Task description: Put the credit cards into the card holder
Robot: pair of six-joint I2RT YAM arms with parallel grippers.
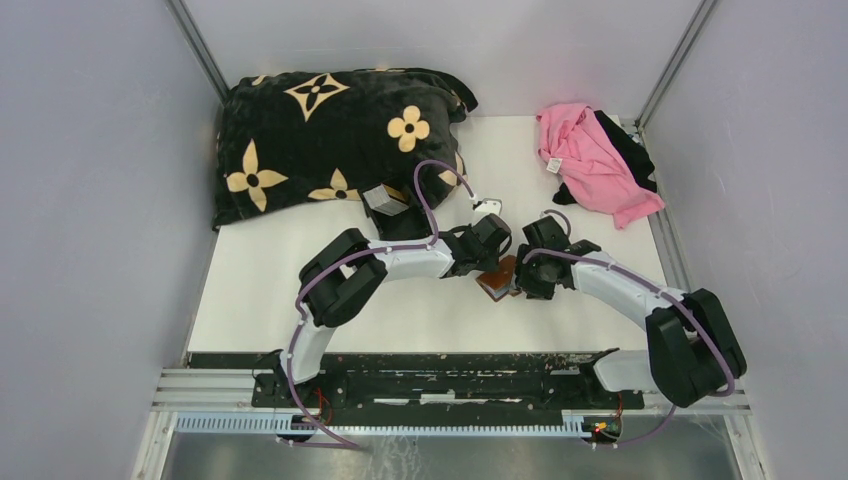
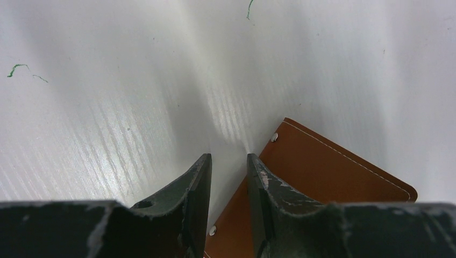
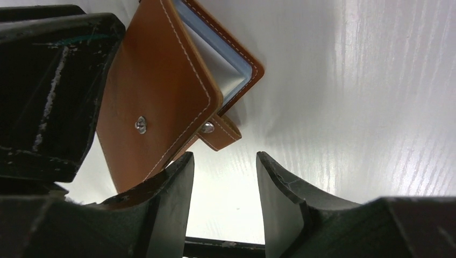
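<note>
The brown leather card holder (image 1: 497, 281) lies on the white table between my two grippers, its flap with snap strap raised and pale cards or sleeves showing inside in the right wrist view. My left gripper hangs over one edge of the holder (image 2: 328, 172), open by a narrow gap with nothing visible between its fingers. My right gripper stands open beside the holder's strap (image 3: 220, 137), nothing between its fingers. Part of the holder is hidden behind a dark gripper body in the right wrist view.
A black patterned cushion (image 1: 300, 140) fills the back left, with a dark box (image 1: 395, 220) holding a pale item in front of it. Pink and black cloths (image 1: 590, 160) lie at the back right. The table is clear at the left and front.
</note>
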